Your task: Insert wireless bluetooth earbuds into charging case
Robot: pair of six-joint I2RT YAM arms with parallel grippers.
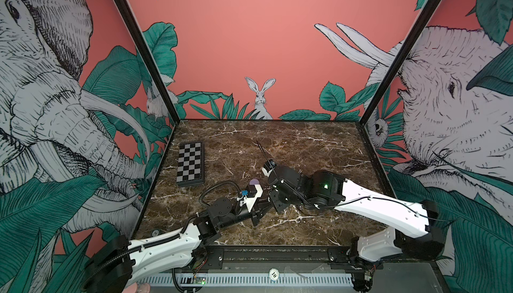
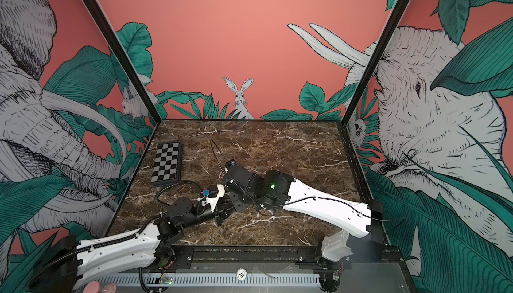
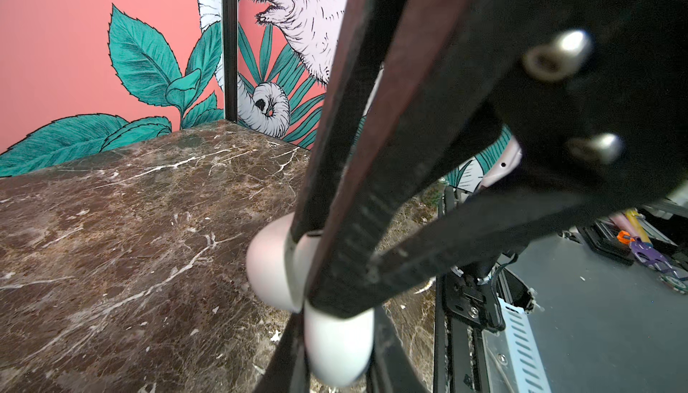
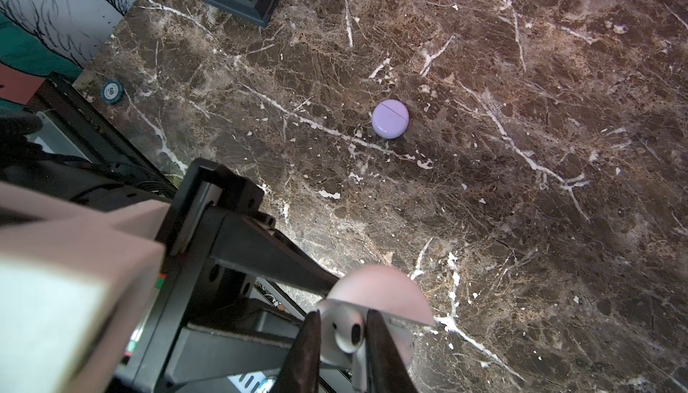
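In the middle front of the table the grippers meet. My left gripper is shut on the white earbud case, its pale lid (image 4: 380,292) raised in the right wrist view. A white rounded piece (image 3: 338,346) shows just below the left fingers, and a white earbud (image 4: 349,328) is at the case. My right gripper is shut, its dark fingertips over that earbud and case; whether anything sits between them is hard to tell.
A checkered board (image 1: 189,162) lies at the left, with a purple disc (image 4: 390,119) on the table and a small blue chip (image 4: 111,92) near the left edge. The back of the table (image 2: 278,138) is clear.
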